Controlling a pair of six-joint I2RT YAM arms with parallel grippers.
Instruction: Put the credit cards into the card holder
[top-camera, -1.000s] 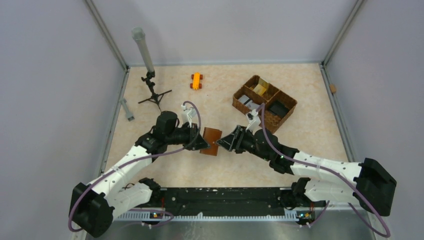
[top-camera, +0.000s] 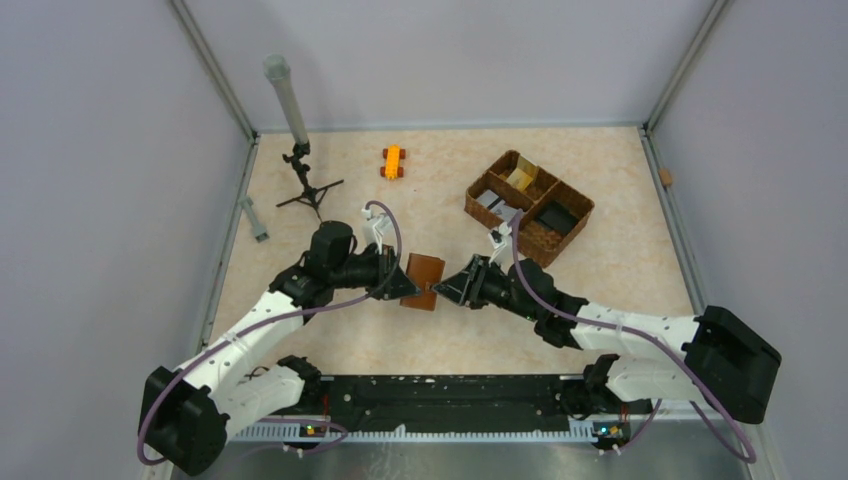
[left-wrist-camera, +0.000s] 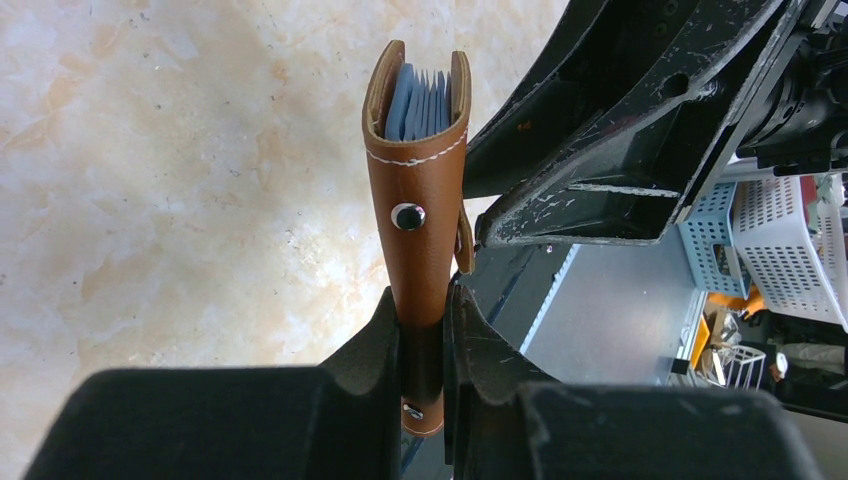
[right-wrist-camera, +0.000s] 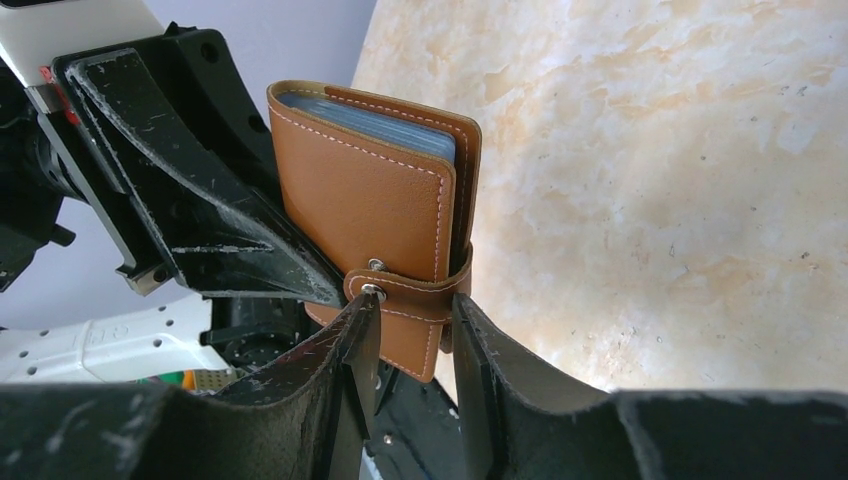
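Observation:
A brown leather card holder (top-camera: 421, 270) with clear sleeves is held upright between both grippers over the near middle of the table. In the left wrist view, my left gripper is shut on the holder's body (left-wrist-camera: 415, 250), sleeves showing at its top. In the right wrist view, my right gripper is shut on the snap strap (right-wrist-camera: 420, 298) across the holder (right-wrist-camera: 355, 200). I cannot make out any separate credit card.
A divided wicker basket (top-camera: 480, 182) with cards and dark items stands at the back right. An orange toy car (top-camera: 394, 160) and a black tripod (top-camera: 310, 192) are at the back left. The front table area is mostly clear.
The right arm has shifted very slightly, its rear part moving toward the left; the holder and left arm look unchanged.

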